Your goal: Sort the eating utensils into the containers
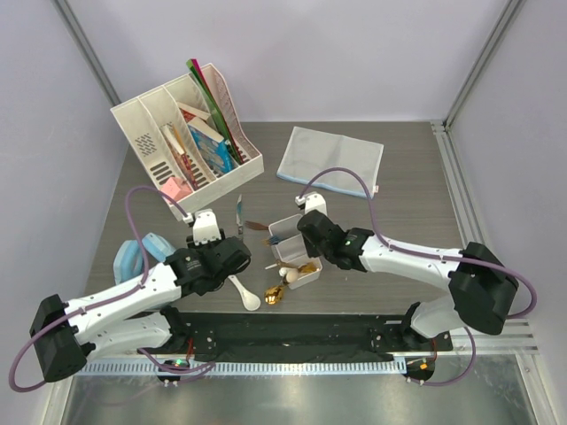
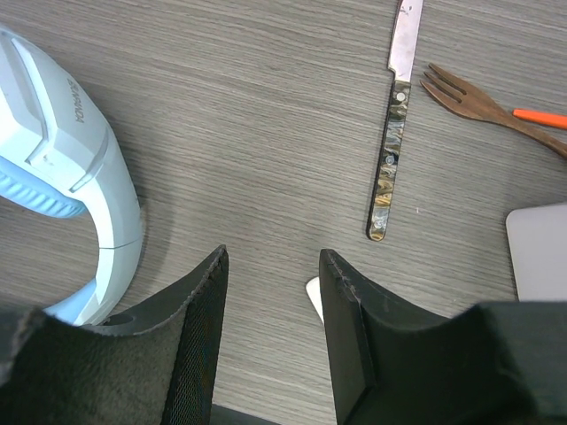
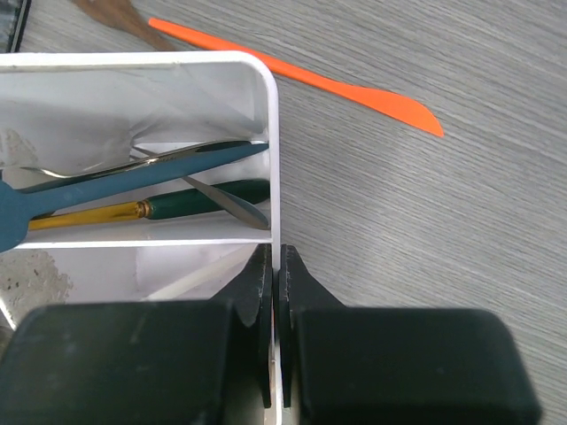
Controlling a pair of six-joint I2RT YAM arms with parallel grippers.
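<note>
A white divided container (image 1: 303,276) holds cutlery and blue, green-and-gold utensils; my right gripper is shut on its rim. My left gripper hangs over the table with its fingers apart and nothing held, above the end of a white spoon (image 1: 249,297), mostly hidden in the left wrist view. A knife (image 2: 386,159) with a patterned handle, a wooden fork (image 2: 478,106) and an orange knife (image 3: 378,97) lie outside the container. Gold utensils (image 1: 274,293) lie at its lower left.
A large white organizer (image 1: 210,186) with books stands at the back left. A grey mat (image 1: 332,155) lies at the back, blue-and-white curved objects (image 1: 128,264) at the left. The table's right side is clear.
</note>
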